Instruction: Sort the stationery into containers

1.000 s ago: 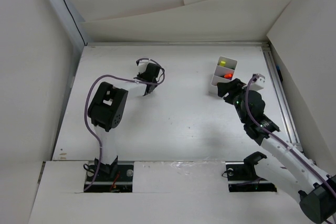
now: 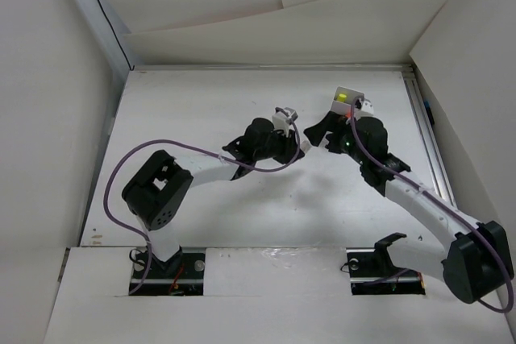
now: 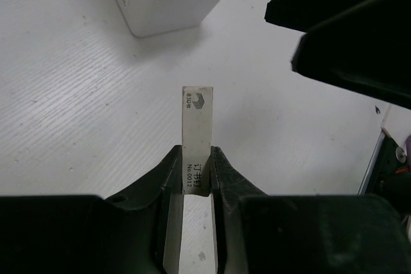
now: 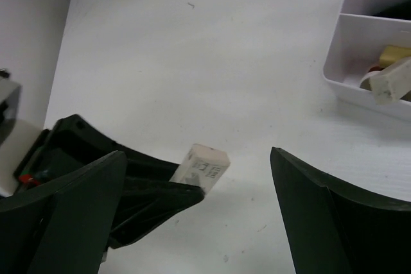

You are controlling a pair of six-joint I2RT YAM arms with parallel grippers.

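Observation:
A white staple box with printed labels is held upright by my left gripper [image 2: 295,145], shut on it; its top end [image 4: 205,157] shows in the right wrist view. My right gripper [image 2: 322,132] is open, its fingertips just to the right of the box, the box's end between them in its wrist view. The white compartment organiser [image 2: 348,97] stands behind the right gripper, holding yellow and red items and, in the front compartment, another pale box [image 4: 392,83].
The white table [image 2: 193,94] is mostly clear on the left and middle. Walls and a metal rail [image 2: 431,151] bound it at the back and sides.
My left gripper has come right across the table with the staple box, toward the right gripper. The right gripper has moved left and back, closer to the left one.

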